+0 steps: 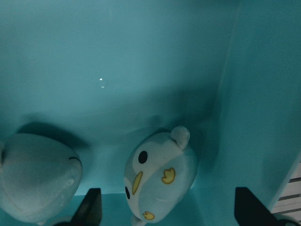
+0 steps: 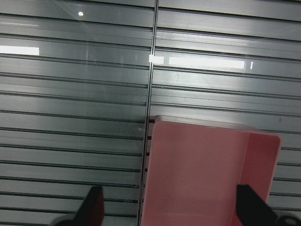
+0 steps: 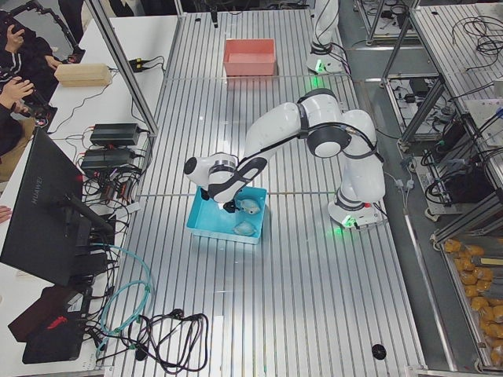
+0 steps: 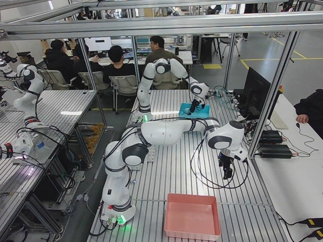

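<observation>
A blue bin (image 3: 206,226) holds two pale blue plush toys: a round one (image 1: 37,176) at lower left in the left wrist view and one with eyes and yellow patches (image 1: 157,179) near the bin's side wall. My left gripper is down inside or just over the bin, its fingers apart around the patched toy's position, open with nothing held. My right gripper hangs open and empty at the other end, above and beside the empty pink bin (image 4: 192,216).
The slatted table (image 3: 275,298) is mostly clear. Cables lie at its lower left in the camera left view; a monitor (image 3: 43,204) and power boxes line the side desk. Metal frame posts stand along the edges.
</observation>
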